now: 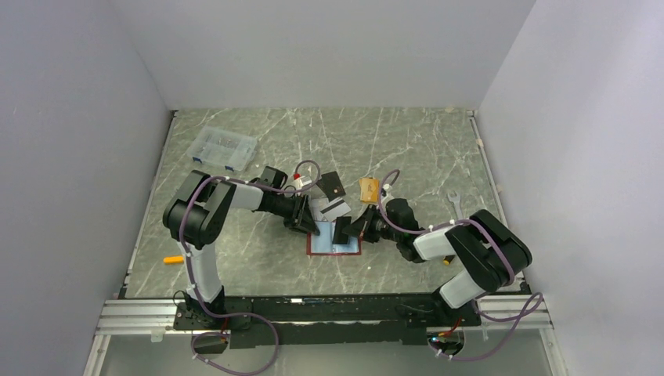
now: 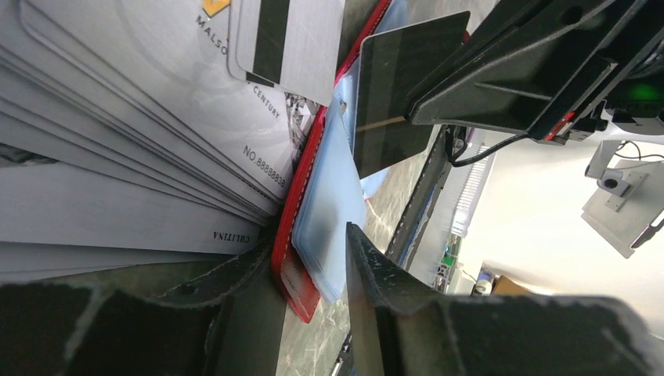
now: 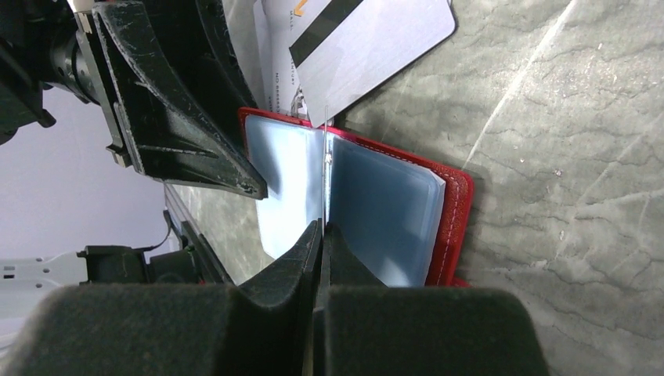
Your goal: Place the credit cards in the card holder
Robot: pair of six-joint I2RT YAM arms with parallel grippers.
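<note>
The red card holder (image 1: 320, 247) with pale blue sleeves (image 2: 329, 219) lies open. My left gripper (image 1: 313, 227) is shut on its left edge, seen low in the left wrist view. My right gripper is shut on a dark card (image 1: 342, 230), held edge-on over the holder's middle in the right wrist view and across the blue sleeves in the left wrist view. Pale cards (image 3: 368, 55) with a black stripe lie just behind the holder.
A dark square (image 1: 331, 184) and a yellow packet (image 1: 369, 189) lie behind. A clear box (image 1: 221, 148) stands back left, a wrench (image 1: 455, 200) at right, a yellow tool (image 1: 173, 259) front left. The back right of the table is clear.
</note>
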